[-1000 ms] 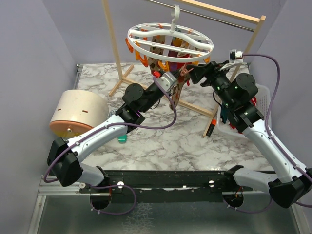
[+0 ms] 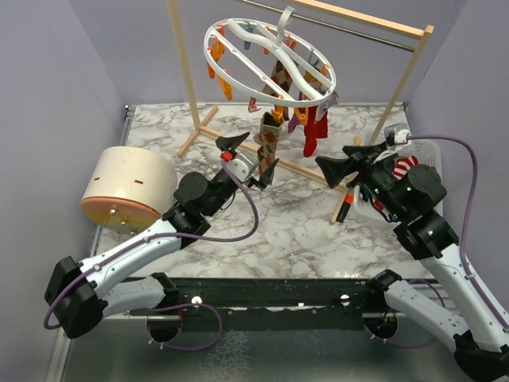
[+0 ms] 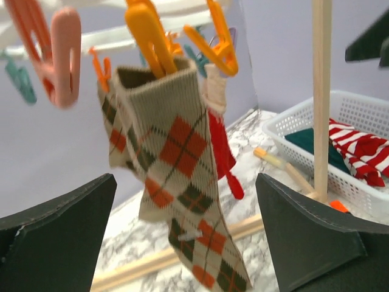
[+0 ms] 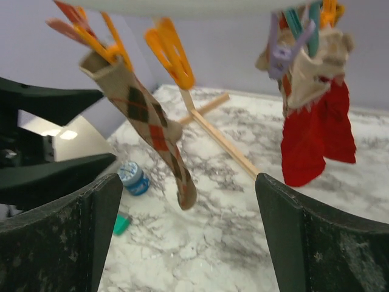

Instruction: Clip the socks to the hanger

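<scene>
The white round clip hanger (image 2: 215, 48) hangs from the rack with orange, teal and purple clips. An argyle sock (image 3: 179, 158) hangs from orange clips (image 3: 152, 45) at the hanger's near side; red socks (image 4: 307, 146) and other socks hang farther along. My left gripper (image 2: 248, 155) is open just in front of the argyle sock, which shows beyond its fingers in the left wrist view, not held. My right gripper (image 2: 342, 159) stands open to the right of the hanger, with nothing between its fingers.
A white basket (image 3: 289, 129) with red-striped and green items sits at the right behind the rack post (image 3: 322, 91). A cream cylinder (image 2: 126, 179) stands at the left; the front marble table is largely clear.
Both grippers have pulled away from the clipped sock, the left down and leftward, the right rightward and down toward the front. The hanger has swung slightly left.
</scene>
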